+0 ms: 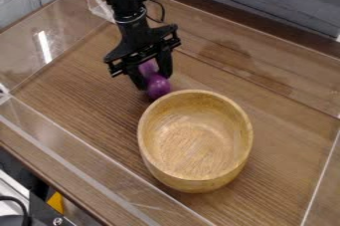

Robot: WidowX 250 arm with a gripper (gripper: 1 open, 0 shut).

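A black gripper hangs from the top over a small purple object, its fingers around the object's upper part; whether they touch it I cannot tell. The purple object lies on the wooden surface just behind a large yellow bowl, close to its rim. Part of the object is hidden by the gripper.
The wooden tray floor is clear to the right and left of the gripper. Pale walls bound it at the back and left. A yellow item and a dark cable sit at the bottom left, outside the tray edge.
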